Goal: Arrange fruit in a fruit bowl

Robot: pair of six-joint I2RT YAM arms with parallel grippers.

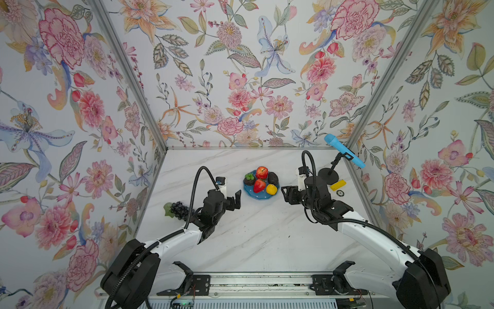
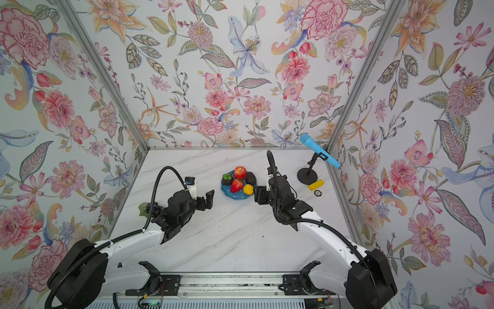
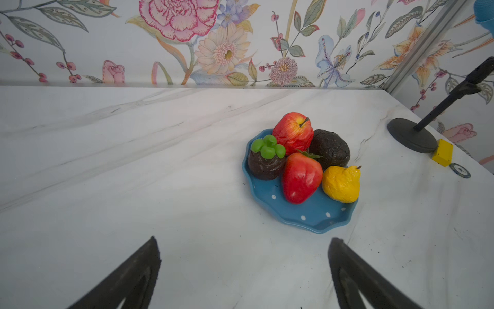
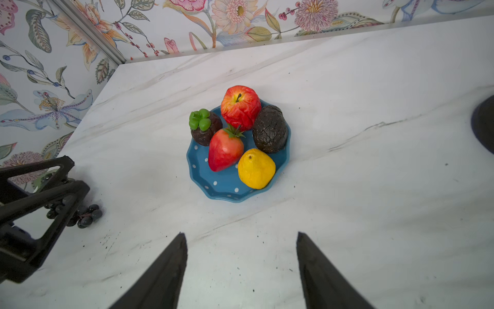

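Note:
A scalloped blue plate [image 4: 218,190] on the table carries a red apple [image 4: 240,106], a dark avocado [image 4: 270,129], a yellow pear-like fruit [image 4: 256,169], a red strawberry [image 4: 226,149] and a dark fruit with green leaves [image 4: 206,127]. Black grapes [image 1: 179,210] lie at the table's left, partly behind my left arm in the top views. My left gripper is open and empty, left of the plate. To the plate's right, clear of it, my right gripper stands with its fingers apart and nothing between them.
A blue microphone-like object [image 1: 344,150] on a black stand [image 1: 327,176] is at the right back. Close by lie a yellow block [image 1: 338,185] and a small dark ring [image 1: 340,193]. The table's front middle is free.

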